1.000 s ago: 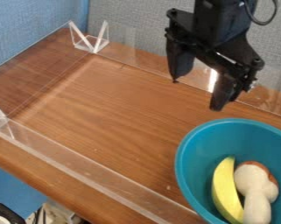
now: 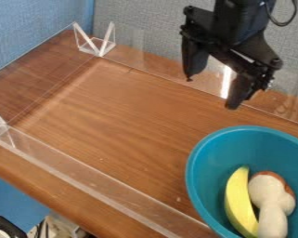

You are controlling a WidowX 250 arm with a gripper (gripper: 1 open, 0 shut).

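My black gripper (image 2: 213, 86) hangs in the upper right of the camera view, above the table, with its fingers apart and nothing seen between them. Below it at the lower right stands a teal bowl (image 2: 207, 167). Inside the bowl lie a yellow banana (image 2: 239, 203) and, to its right, a white plush toy (image 2: 271, 209) with a brown top.
The wooden table (image 2: 114, 121) is clear left of the bowl. Clear low barriers run along its back and front, with white brackets (image 2: 96, 37) at the back left. Padded grey and blue walls surround the back and left.
My gripper has shifted slightly upward over the last second, away from the bowl. The bowl and its contents have not moved.
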